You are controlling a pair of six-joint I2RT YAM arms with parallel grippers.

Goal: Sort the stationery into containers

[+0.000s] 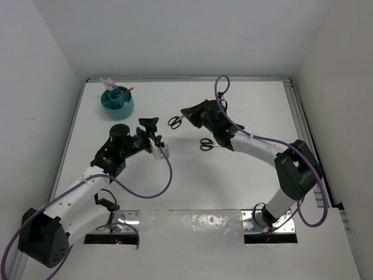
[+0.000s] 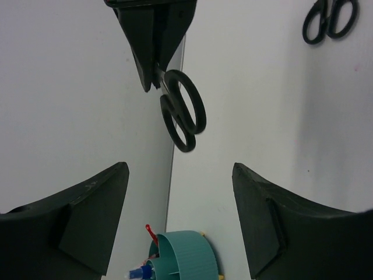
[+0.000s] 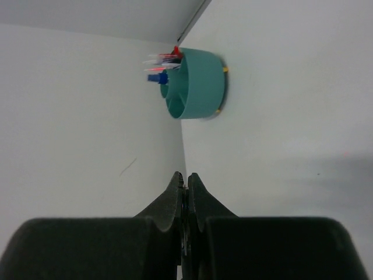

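Black-handled scissors (image 1: 175, 121) hang from my right gripper (image 1: 187, 114), which is shut on their blades; in the left wrist view their loops (image 2: 200, 111) point toward my left gripper. That gripper stands open, left of and nearer than them, with nothing between its fingers. A second pair of scissors (image 1: 206, 144) lies on the table to the right, partly under the right arm. The teal container (image 1: 116, 112) at the back left holds pens and other items.
The white table (image 1: 169, 181) is clear in the front middle and between the container and the held scissors. Grey walls surround it.
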